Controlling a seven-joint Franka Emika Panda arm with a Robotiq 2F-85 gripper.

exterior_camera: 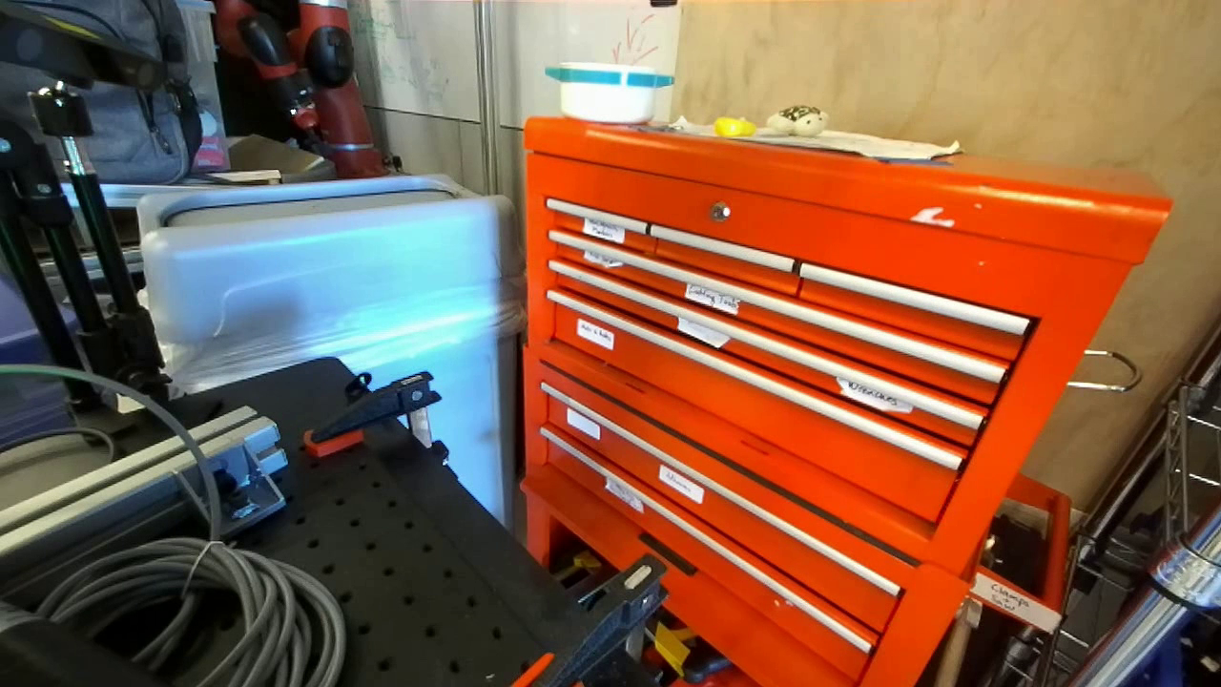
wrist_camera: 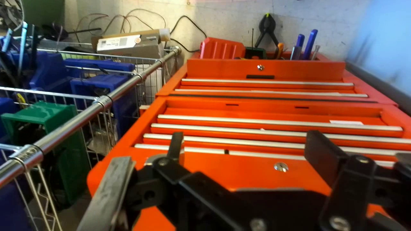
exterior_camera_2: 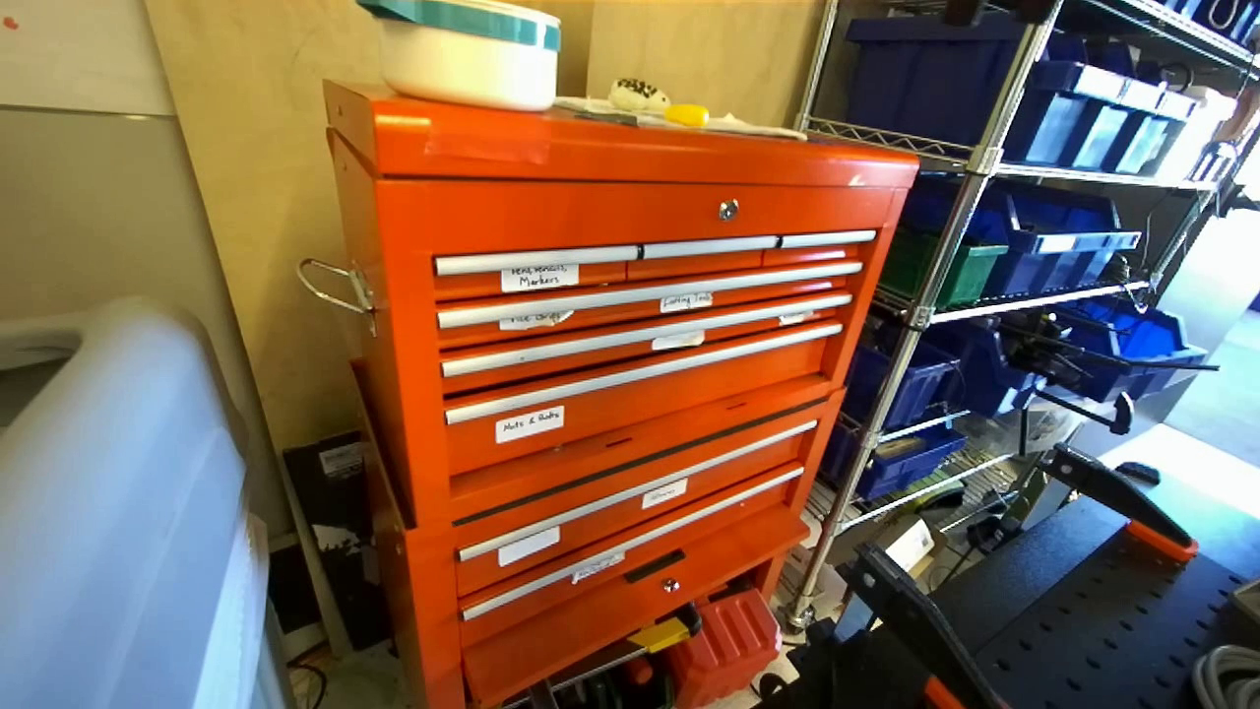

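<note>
A tall red tool chest [exterior_camera: 744, 366] stands with all its silver-handled drawers closed. On its top rest a white container with a teal rim [exterior_camera: 609, 92], a small yellow object [exterior_camera: 734, 127] and a white dark-speckled object [exterior_camera: 797, 120], the last two on a light cloth [exterior_camera: 881, 144]. In the wrist view my gripper is open, its fingers wide apart. Nothing sits between them; the chest front [wrist_camera: 239, 169] with its lock [wrist_camera: 281, 166] shows behind, and whether they touch it cannot be told. Exterior view 2 just shows the gripper's fingertips at its top edge.
A black perforated table [exterior_camera: 389, 538] with clamps [exterior_camera: 378, 406] and a grey cable coil [exterior_camera: 229, 607] stands before the chest. Wire shelving with blue bins [exterior_camera_2: 1051, 236] flanks one side, and a large pale plastic case [exterior_camera: 332, 286] the other.
</note>
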